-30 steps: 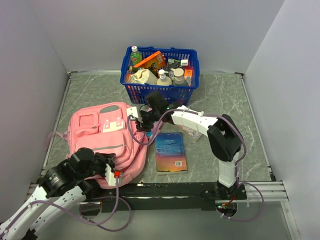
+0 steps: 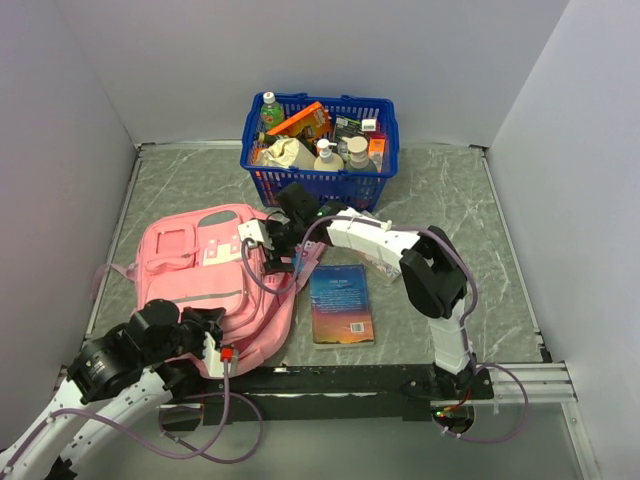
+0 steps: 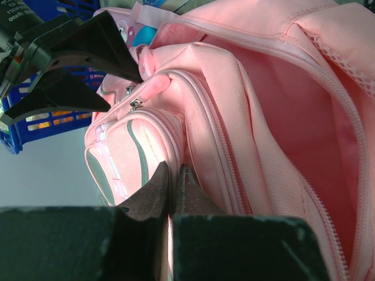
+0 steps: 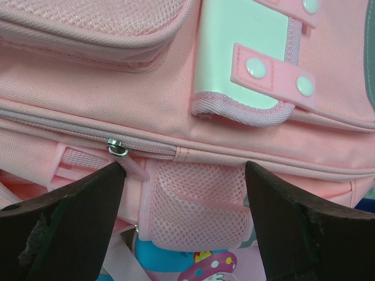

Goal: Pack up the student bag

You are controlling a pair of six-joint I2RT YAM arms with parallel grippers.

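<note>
The pink backpack (image 2: 190,260) lies at the left of the table; in the left wrist view its main compartment (image 3: 293,123) gapes open. My left gripper is shut on the bag's pink fabric edge at the near side. My right gripper hovers at the bag's far-right side, part open, its fingertips around a zipper pull (image 4: 129,161) and mesh patch along a zipped seam. A book (image 2: 342,305) lies flat to the right of the bag.
A blue basket (image 2: 320,182) full of bottles, boxes and other items stands at the back. A partly hidden clear item lies behind my right arm. The table's right side is clear.
My right gripper has moved leftward and slightly down over the bag. My left gripper has shifted slightly left, still at the bag's near edge.
</note>
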